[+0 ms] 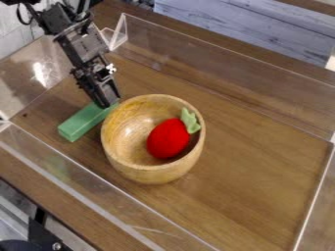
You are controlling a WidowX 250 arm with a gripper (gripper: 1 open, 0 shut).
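Observation:
My gripper (98,90) reaches down from the top left to just above the far end of a green bar (78,125), which lies left of a wooden bowl (141,167). I cannot tell how far apart its fingers are, or whether they touch the bar. A red vegetable (167,138) with a pale green top sits inside the bowl.
The work area is a wooden surface (256,152) bounded by clear plastic walls. The right side and the back are clear.

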